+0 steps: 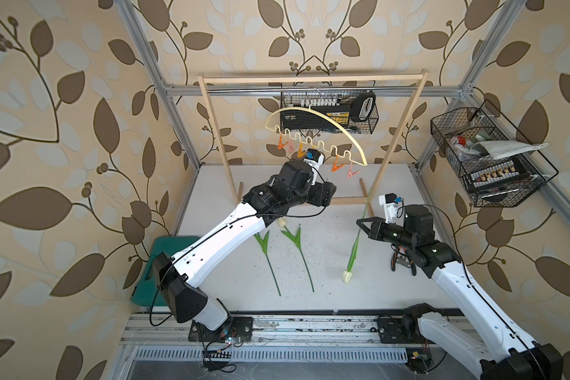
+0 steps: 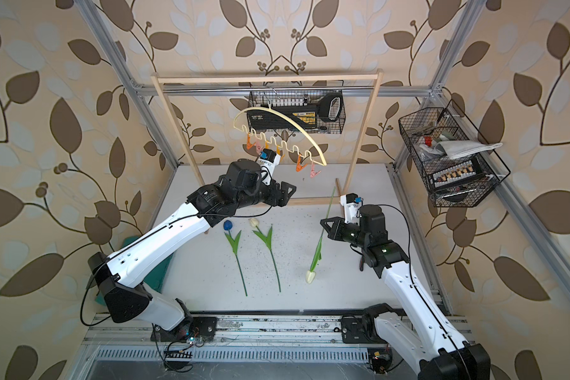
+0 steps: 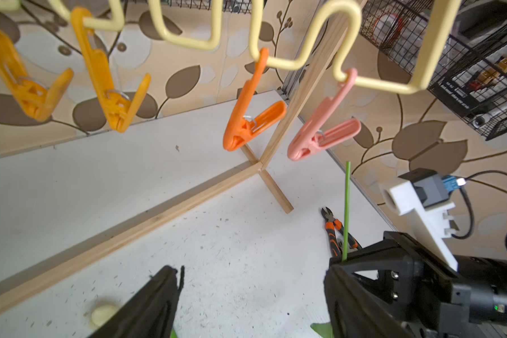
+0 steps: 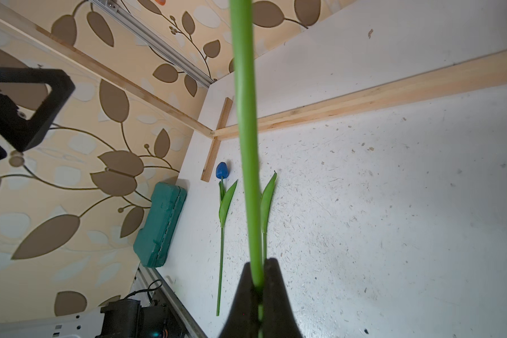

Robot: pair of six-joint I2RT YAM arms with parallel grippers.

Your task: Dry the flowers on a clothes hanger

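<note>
My right gripper (image 1: 363, 225) is shut on the green stem of a white tulip (image 1: 347, 276), which hangs head down with its stem end pointing up. In the right wrist view the stem (image 4: 246, 140) rises from between the fingers. Below the yellow hanger (image 1: 335, 124), my left gripper stands open and empty. Orange, yellow and pink clips hang from the hanger; the orange clip (image 3: 250, 112) and pink clip (image 3: 324, 128) are ahead of the left gripper. A blue tulip (image 2: 228, 225) and another white tulip (image 2: 254, 223) lie on the table.
The wooden frame (image 2: 266, 79) carries the hanger, its base bar (image 3: 124, 236) crossing the table. Pliers (image 3: 333, 228) lie at the right, a teal case (image 4: 160, 225) at the left. Wire baskets (image 1: 487, 152) hang on the walls. The front middle of the table has tulip stems lying on it.
</note>
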